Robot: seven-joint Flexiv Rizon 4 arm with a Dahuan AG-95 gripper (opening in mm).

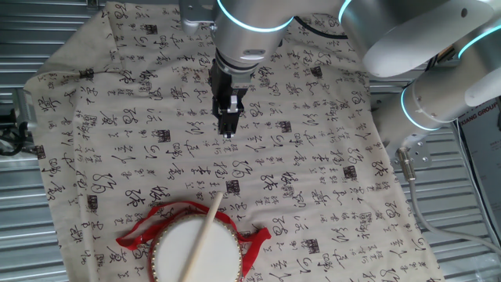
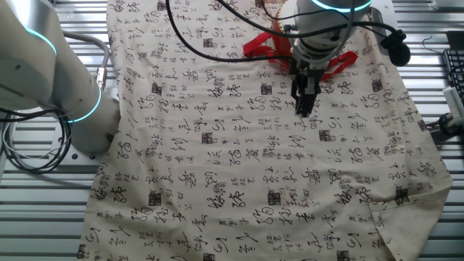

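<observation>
A drum [image 1: 184,254] with a white head, studded rim and red ribbon [image 1: 143,234] lies at the bottom of exterior view 1, its lower edge cut off. Across its head rests a pale wooden stick [image 1: 205,236], its upper end reaching past the rim. My black gripper [image 1: 227,131] hangs over the cloth, apart from the drum and stick, pointing down. I see nothing held at its tips, but their spacing is too small to judge. In exterior view 2 the gripper [image 2: 304,110] and arm hide most of the drum; red ribbon [image 2: 339,65] shows behind them.
A cream cloth [image 1: 313,204] with black calligraphy covers the slatted metal table. The arm's base [image 2: 94,119] stands beside the cloth. Loose black cables [image 2: 210,54] run near the arm, and dark equipment [image 2: 446,129] sits at the opposite edge. Much of the cloth is bare.
</observation>
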